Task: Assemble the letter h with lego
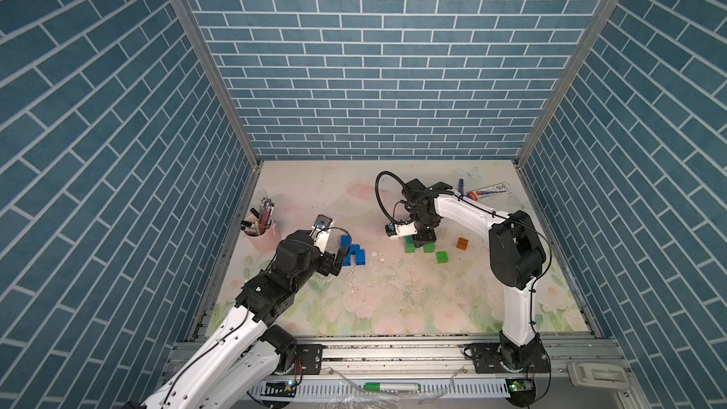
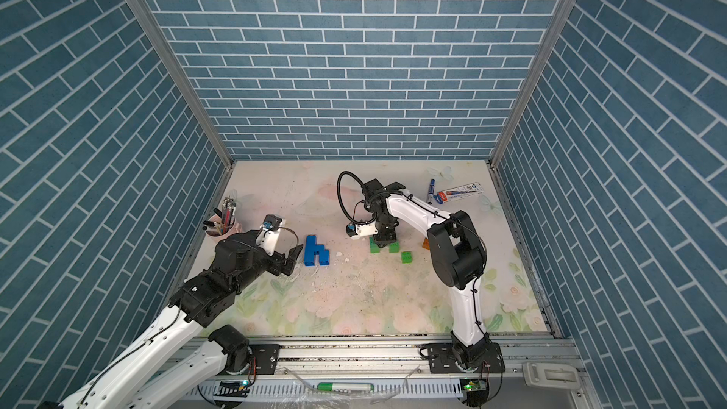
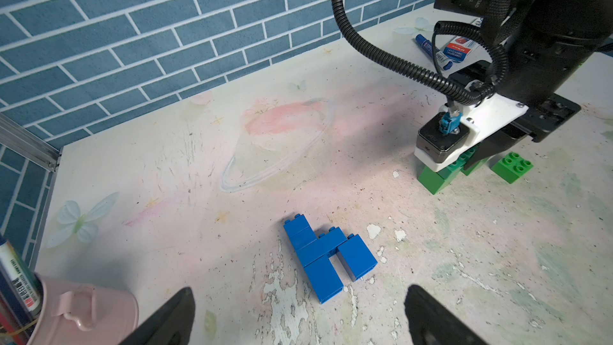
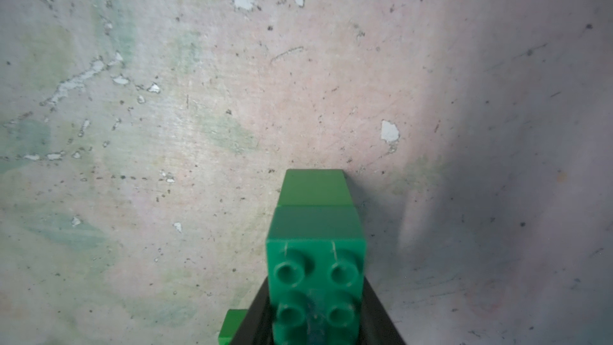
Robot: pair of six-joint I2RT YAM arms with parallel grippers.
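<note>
A blue brick shape like a small h lies on the table, right of my left gripper, which is open and empty. My right gripper is shut on a green brick, which sits on top of another green brick. A loose green brick lies apart to the right, and another green brick is partly hidden under the right gripper. An orange brick lies further right.
A pink cup of pens stands at the left. A blue marker and a small packet lie at the back right. The middle back and front of the table are clear.
</note>
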